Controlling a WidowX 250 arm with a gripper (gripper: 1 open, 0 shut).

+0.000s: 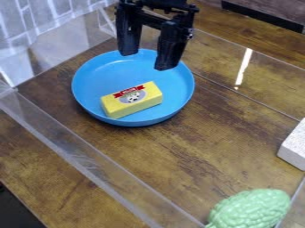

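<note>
A black gripper (150, 46) hangs over the blue plate (100, 73), its two fingers pointing down and spread wide apart with a gap between them. A yellow box with a red label and a small picture (131, 100) lies on the front part of the plate, below and apart from the fingers. Nothing shows between the fingers.
A white block (293, 144) sits at the right edge. A green bumpy object (247, 208) lies at the lower right. Clear plastic edges run along the left. The wooden surface (215, 125) right of the plate is clear.
</note>
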